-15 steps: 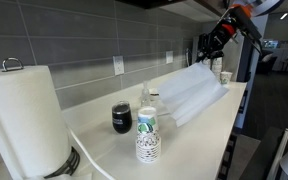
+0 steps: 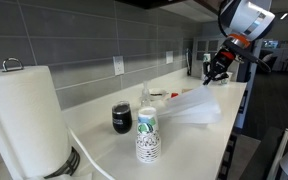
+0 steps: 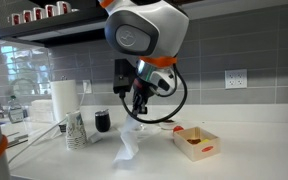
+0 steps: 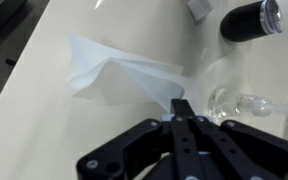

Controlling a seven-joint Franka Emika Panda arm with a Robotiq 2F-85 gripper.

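A thin white sheet (image 2: 189, 106), like a paper towel, hangs from my gripper (image 2: 207, 81) over the counter. In the wrist view, the folds of the sheet (image 4: 124, 75) gather to a point at my closed fingertips, so the gripper is shut on one corner of it. Seen from the second exterior view, the sheet (image 3: 127, 147) drops as a narrow strip under the gripper (image 3: 136, 110). Whether its lower edge touches the counter is hard to tell.
A paper towel roll (image 2: 26, 120) stands at the left, near stacked paper cups (image 2: 148, 140) and a black tumbler (image 2: 122, 117). Close beside the fingers is a clear pump bottle (image 4: 234, 104). An open box (image 3: 195, 142) sits on the counter, whose right part (image 3: 264, 155) is clear.
My gripper has come down and slightly to the right in exterior view 1, bringing the sheet with it. The sheet, earlier spread wide, now hangs lower and more folded.
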